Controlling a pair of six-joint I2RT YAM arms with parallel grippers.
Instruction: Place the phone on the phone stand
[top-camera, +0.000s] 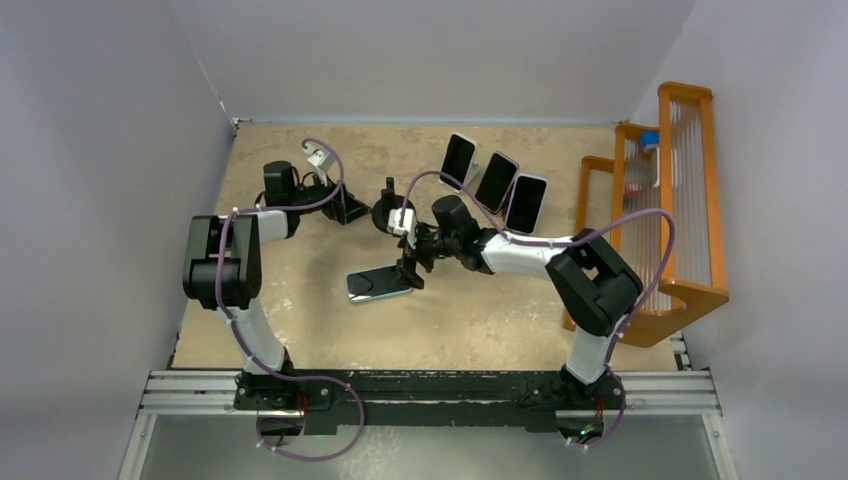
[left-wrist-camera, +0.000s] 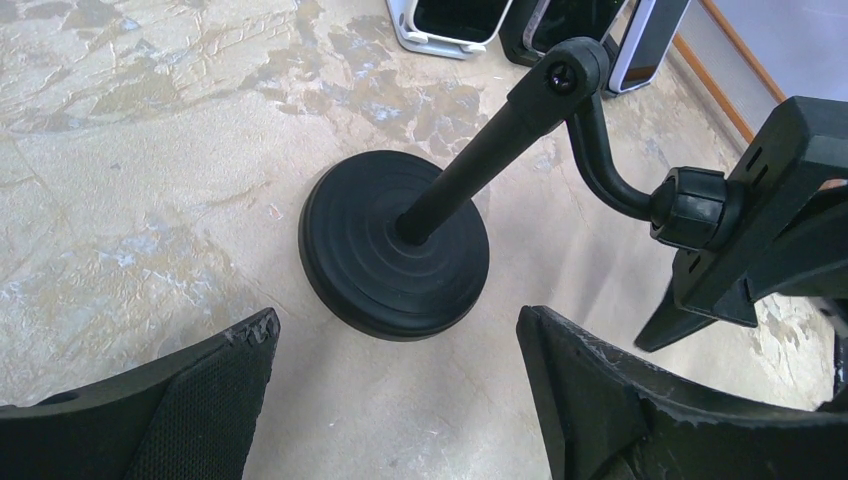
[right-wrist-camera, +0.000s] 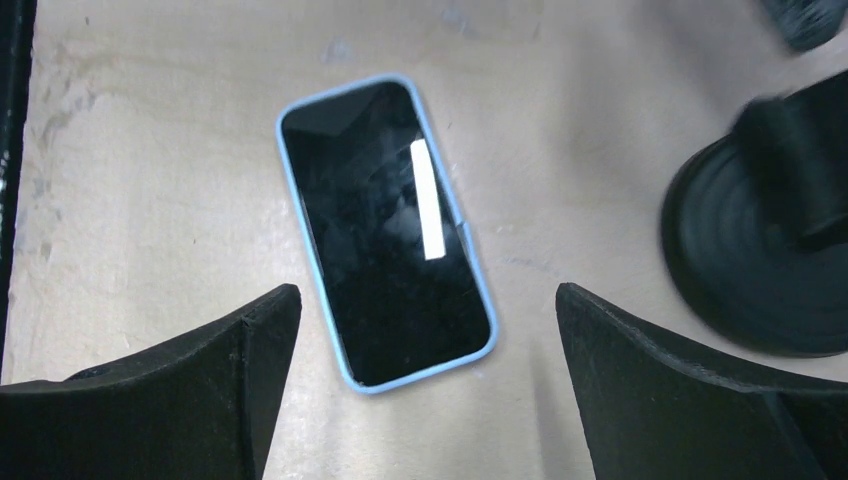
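Note:
A phone with a pale blue edge (right-wrist-camera: 370, 230) lies flat, screen up, on the table, and shows in the top view as a dark slab (top-camera: 372, 285) left of my right gripper. That right gripper is above the phone with its fingers wide apart, nothing held. Behind the phone stands a black phone stand with a round base (left-wrist-camera: 375, 270) and a tilted post. My left gripper stands near that base with its fingers apart and nothing between them. In the top view the right arm hides part of the stand.
Three more phones lean on stands at the back: a white one (top-camera: 459, 160), a dark one (top-camera: 496, 183) and a pale-edged one (top-camera: 525, 204). A wooden rack (top-camera: 690, 190) occupies the right side. The front of the table is clear.

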